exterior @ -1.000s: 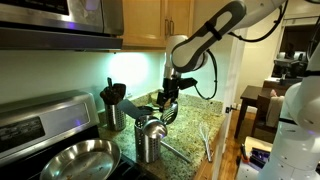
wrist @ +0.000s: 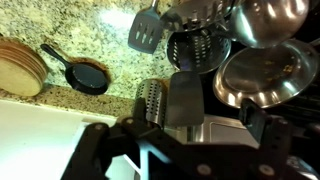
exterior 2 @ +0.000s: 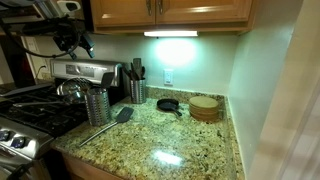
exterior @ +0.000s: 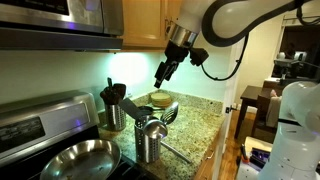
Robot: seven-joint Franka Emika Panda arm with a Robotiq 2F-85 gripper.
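High above the counter, my gripper hangs open and empty, clear of every object. In exterior view 2 the gripper is at the upper left, above the stove side. A perforated metal holder stands beside the stove, with a ladle and other utensils in it. Behind it, near the wall, a second holder carries dark utensils; the wrist view shows a broad black spatula head there. Another spatula lies flat on the counter, its handle toward the front.
A steel pan sits on the stove. Against the back are a small black skillet and a stack of tan plates. Cabinets overhang the counter. The granite counter is bare at the front and right.
The gripper has risen from close above the utensils and moved toward the exterior view 1 camera. The holders, pan and loose spatula look unmoved.
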